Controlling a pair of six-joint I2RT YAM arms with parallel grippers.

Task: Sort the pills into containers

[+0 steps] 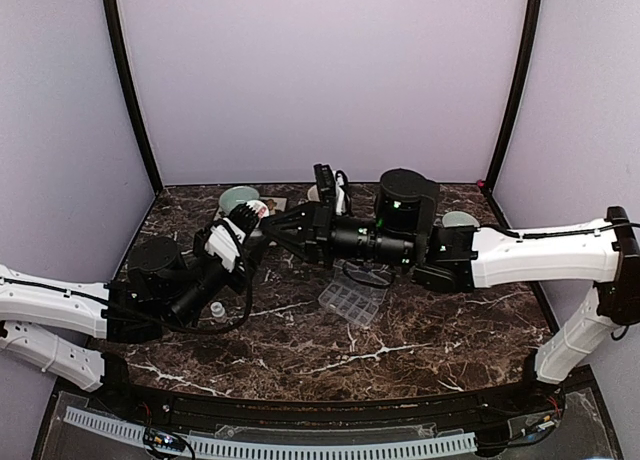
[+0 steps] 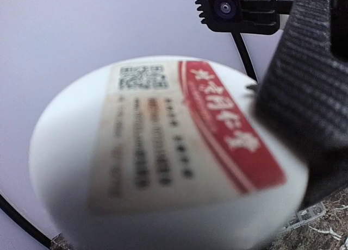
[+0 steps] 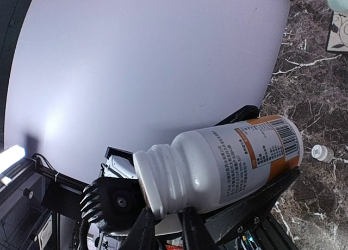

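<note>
A white pill bottle with an orange and white label lies tilted sideways, raised above the table; in the left wrist view its round white end (image 2: 163,147) with a red label fills the picture. My left gripper (image 1: 250,225) is shut on the bottle. My right gripper (image 1: 285,230) is close against it from the right, at the neck end; its finger gap is hard to see. A small white cap (image 3: 322,153) rests on the table. A clear compartment box (image 1: 350,305) stands mid-table, below the right gripper.
A pale green bowl stands at the back left, on or beside a patterned mat (image 3: 337,38), and a pale round dish (image 1: 459,220) at the back right. The front of the marble table is mostly clear.
</note>
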